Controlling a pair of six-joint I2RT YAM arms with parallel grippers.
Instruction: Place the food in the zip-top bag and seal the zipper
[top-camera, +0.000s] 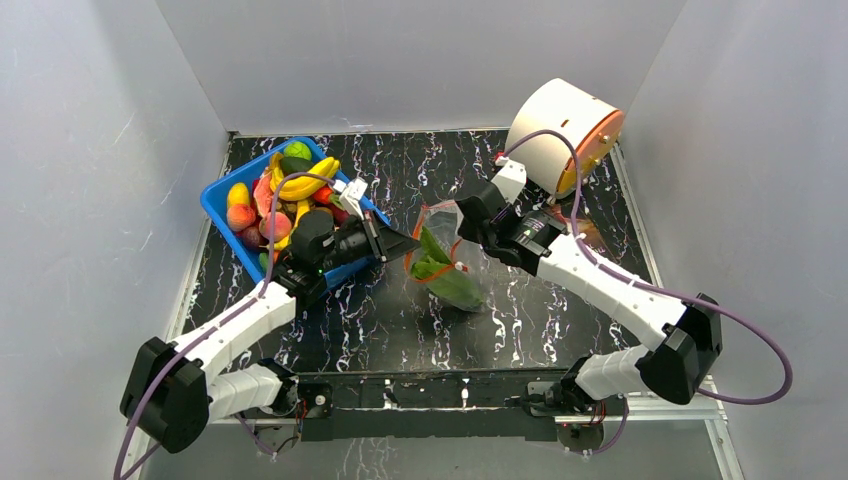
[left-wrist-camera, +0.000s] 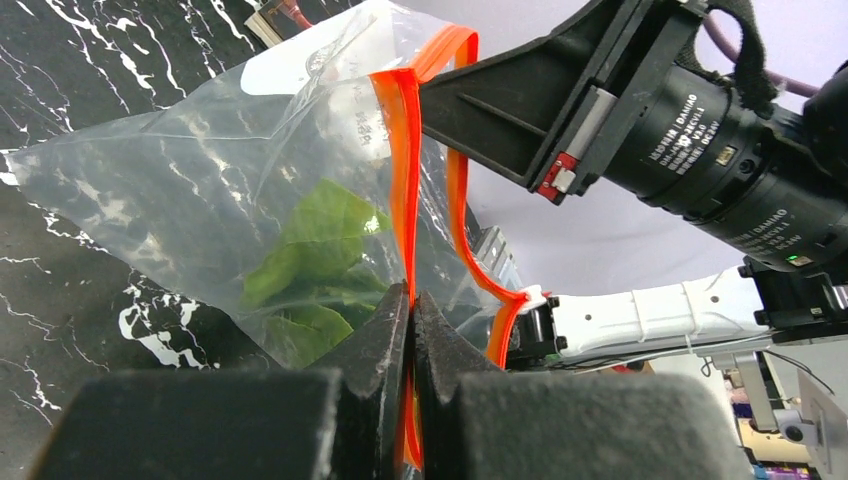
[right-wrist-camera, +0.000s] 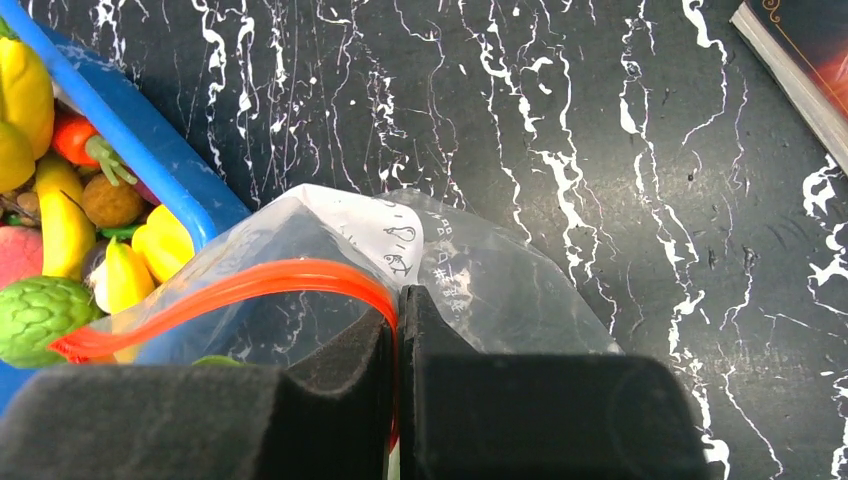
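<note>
The clear zip top bag with orange zipper stands mid-table, green leafy food inside. My left gripper is shut on the bag's zipper at one side; in the left wrist view the orange strip runs into its fingertips. My right gripper is at the bag's other side, shut on the zipper, which in the right wrist view bends down between its fingertips.
A blue bin of assorted fruit and vegetables is at the left. A white cylinder and a book are at the back right. The front table is clear.
</note>
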